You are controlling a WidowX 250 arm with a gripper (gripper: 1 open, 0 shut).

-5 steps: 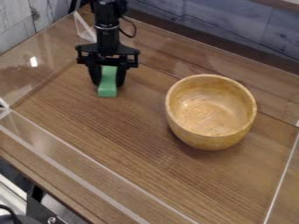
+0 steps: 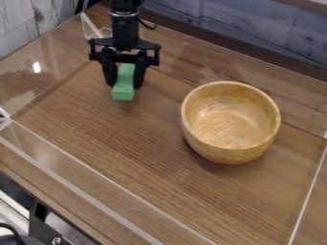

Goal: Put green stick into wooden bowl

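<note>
The green stick (image 2: 124, 82) is at the upper left of the camera view, left of the bowl. My black gripper (image 2: 122, 70) is shut on it, with the upper part hidden between the fingers and the lower end sticking out toward the camera. To the right stands the round wooden bowl (image 2: 230, 122), its inside bare. A wide stretch of table separates the stick from the bowl's rim.
The brown wooden table (image 2: 141, 158) is clear in front of the gripper and between it and the bowl. Dark cables (image 2: 32, 220) lie at the lower left corner. A dark surface borders the table at the back right.
My gripper and the green stick have shifted slightly up the picture and a little to the right, and the stick has moved with the fingers. The bowl has stayed in place.
</note>
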